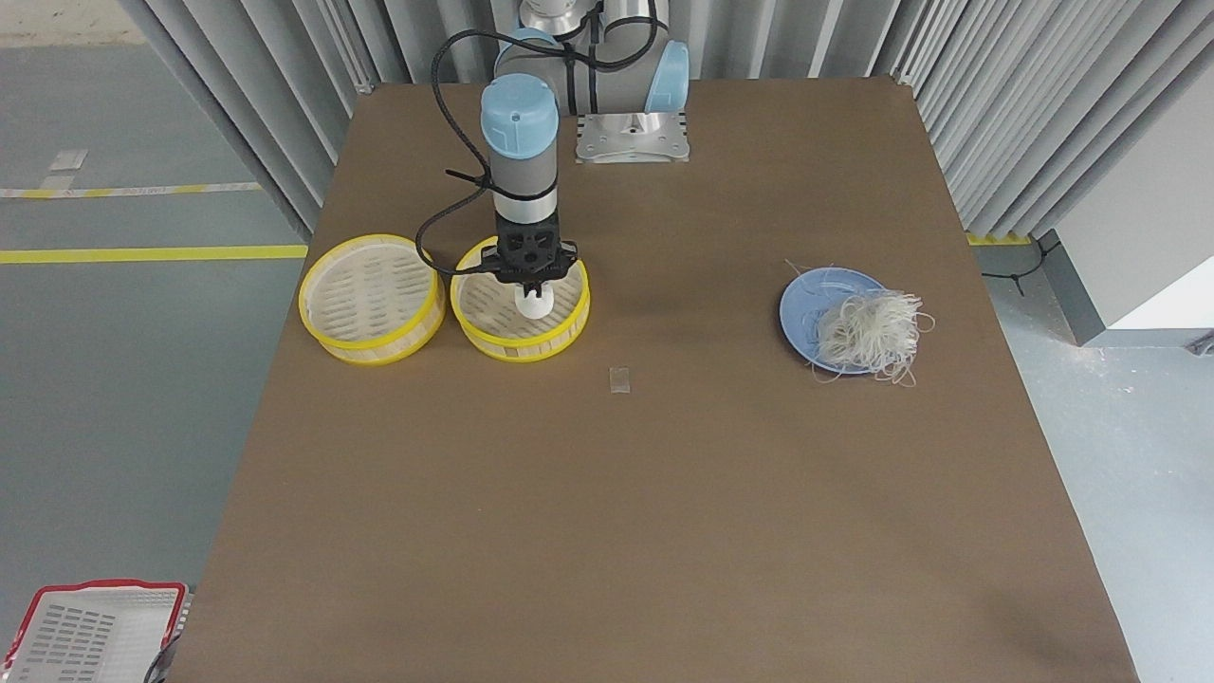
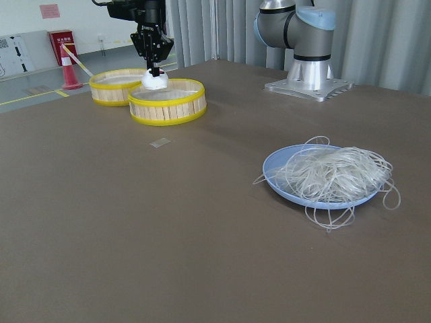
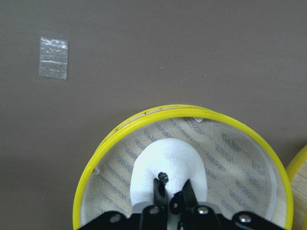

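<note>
A white rounded piece (image 1: 535, 305) hangs from my gripper over the right-hand yellow-rimmed sieve basket (image 1: 484, 325); the wrist view shows it within that basket's rim, and the left view shows it just above the rim. The fingers look closed on this piece. The other yellow basket (image 1: 367, 294) sits beside it on the left. A blue plate (image 1: 805, 296) at the right holds a tangle of white strands (image 1: 867, 336), some hanging over its edge.
The brown table (image 1: 649, 512) is clear in front, apart from a small clear tape patch (image 1: 620, 380). A red-rimmed crate (image 1: 91, 637) is beyond the table's left edge on the floor. Curtains stand behind the arm.
</note>
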